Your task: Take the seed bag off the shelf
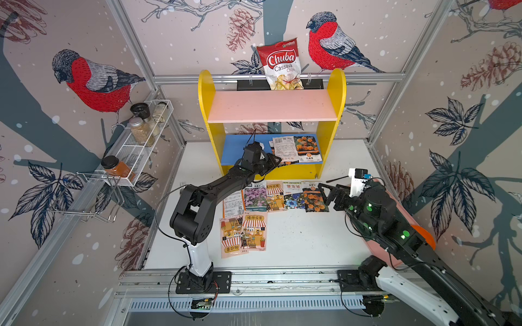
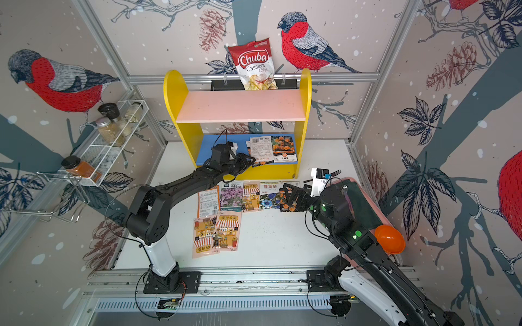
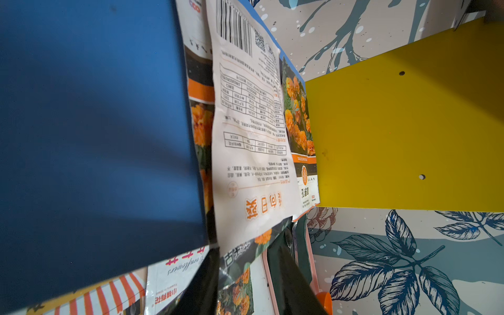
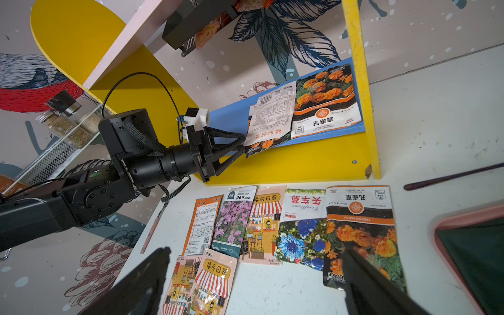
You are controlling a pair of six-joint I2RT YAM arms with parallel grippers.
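Note:
On the blue shelf (image 1: 233, 152) lie overlapping seed bags, among them a white-backed bag (image 4: 270, 115) and a marigold bag (image 4: 325, 99); a further marigold bag under the white one juts over the front edge. My left gripper is at that overhanging corner, its fingers apart; whether one touches the bag is unclear. My right gripper (image 1: 326, 193) is open and empty, right of the shelf unit above the table.
Several seed bags (image 4: 362, 236) lie on the table before the yellow unit. A wire rack (image 1: 136, 163) with jars is at the left, a pink-rimmed tray (image 4: 441, 241) at the right.

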